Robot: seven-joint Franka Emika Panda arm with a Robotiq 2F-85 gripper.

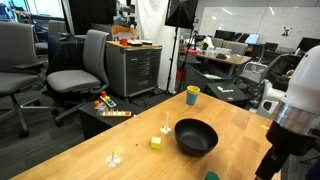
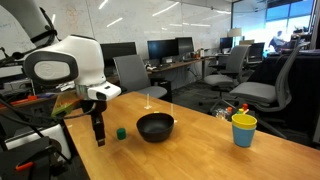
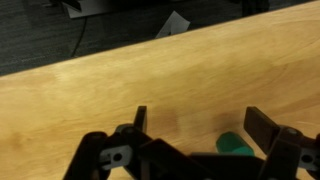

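Observation:
In the wrist view, the fingers of my gripper stand wide apart, open, with only bare tabletop between their tips. A small green object (image 3: 232, 143) rests on the wood below, nearer the right-hand finger and partly covered by the gripper body. From the second exterior view the gripper (image 2: 98, 132) hangs over the table's left part, and the green object (image 2: 121, 133) lies to its right, apart from it. Just beyond sits a round black bowl (image 2: 155, 127); its inside cannot be made out well. Farther right stands a blue cup with a yellow rim (image 2: 244, 130).
A yellow block (image 1: 156, 143) and a small white item (image 1: 113, 160) lie on the wooden table (image 1: 80, 165), left of the bowl. Multicoloured small items (image 1: 104, 102) sit near a black box at the table's far edge. Open table surrounds the gripper.

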